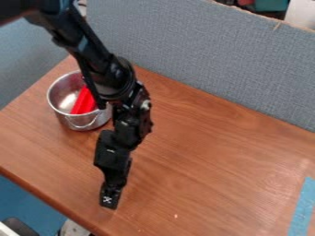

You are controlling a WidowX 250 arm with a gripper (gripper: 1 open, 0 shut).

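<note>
My black gripper [110, 189] hangs low over the wooden table at the lower left, pointing down, in front of and to the right of a steel pot [64, 91]. A red object [84, 103] lies inside the pot, which is partly hidden behind my arm. The fingertips are small and dark in this view; I see nothing held between them, and their opening is hard to make out.
The wooden table [222, 157] is bare to the right. A grey padded wall [209, 55] runs along the back. A blue strip [300, 205] lies at the right edge. The table's left edge drops to a blue surface.
</note>
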